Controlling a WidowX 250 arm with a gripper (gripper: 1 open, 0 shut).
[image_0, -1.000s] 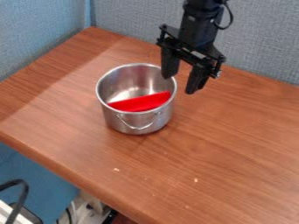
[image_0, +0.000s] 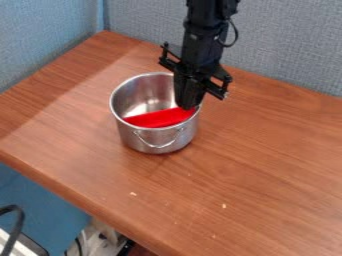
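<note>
A steel pot (image_0: 150, 135) with a thin handle stands on the wooden table (image_0: 241, 190). A red object (image_0: 158, 117) lies inside it. My black gripper (image_0: 189, 100) hangs at the pot's back right, its fingertips at or just inside the rim above the red object. It looks shut, with nothing visible between its fingers; whether it touches the pot or the red object I cannot tell.
Grey padded walls (image_0: 287, 55) line the back and left. The table is clear to the right and in front. At the lower left, beyond the table's edge, are blue flooring and some cables.
My gripper has moved left and down, from right of and above the pot to its back right rim. The pot looks unmoved.
</note>
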